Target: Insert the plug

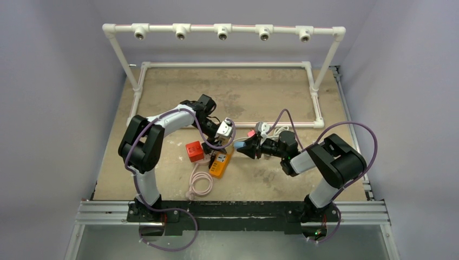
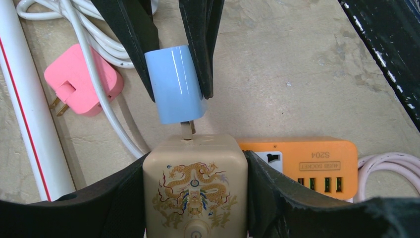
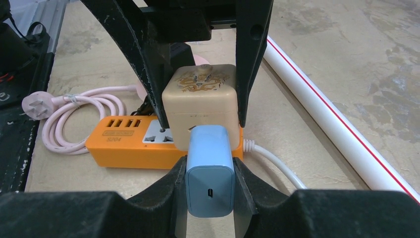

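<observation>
A beige socket cube with a gold dragon (image 2: 195, 193) is clamped in my left gripper (image 1: 219, 143), over the orange power strip (image 3: 119, 148). My right gripper (image 1: 243, 146) has the light blue plug (image 2: 174, 84) between its fingers. In the left wrist view the plug's metal prongs (image 2: 187, 128) reach down to the top face of the beige cube; how deep they sit, I cannot tell. In the right wrist view the blue plug sits right in front of the cube.
A pink plug (image 2: 81, 79) with white cable lies beside the white pipe (image 3: 327, 114). A red block (image 1: 194, 151) and a coiled pink cable (image 1: 201, 184) lie left and front of the strip. Bare table is at the front right.
</observation>
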